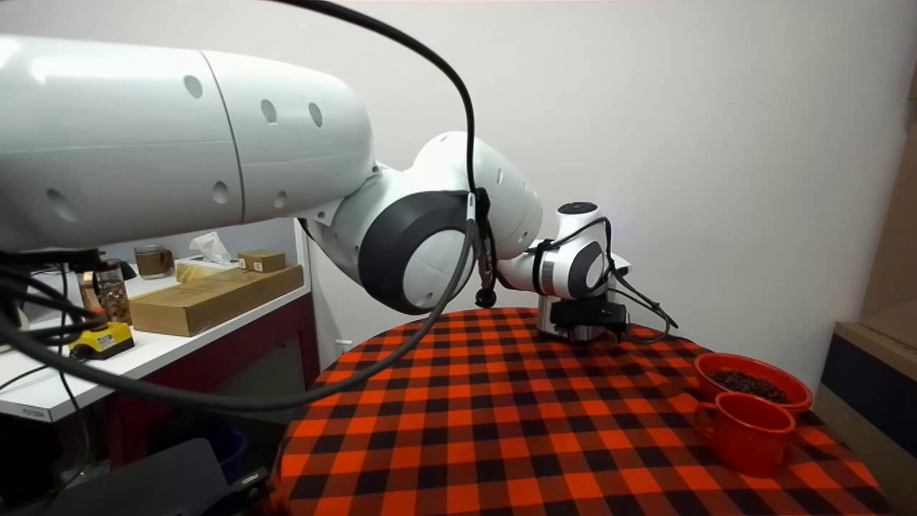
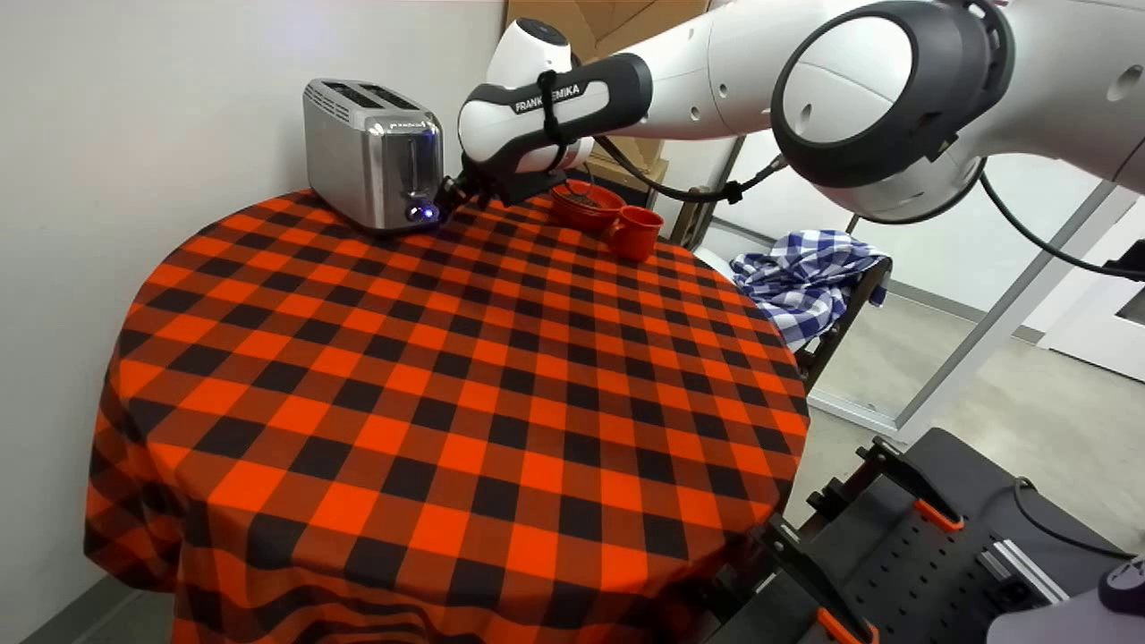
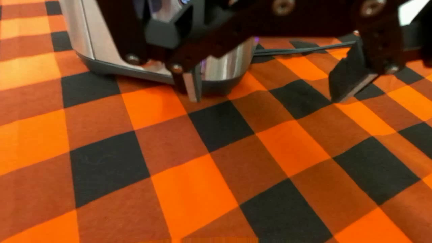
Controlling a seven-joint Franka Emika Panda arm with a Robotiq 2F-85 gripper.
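Observation:
A silver toaster (image 2: 341, 161) stands upright on the checked tablecloth against the wall, with a lit control knob (image 2: 421, 213) low on its front. My gripper is at the toaster's front corner, its fingers well apart and tablecloth, the toaster's lower edge and a cable showing between them. In the wrist view the left finger (image 3: 193, 86) overlaps the toaster's lower front; whether it touches cannot be told. The right finger (image 3: 349, 77) is out over the cloth. From exterior view 1, my wrist hides most of the toaster.
A red bowl (image 1: 706, 365) of small dark pieces and a red mug (image 1: 748, 438) stand on the table's right side in exterior view 1. A thin dark cable (image 3: 301, 49) lies behind the gripper. Most of the tablecloth (image 2: 429, 429) is bare.

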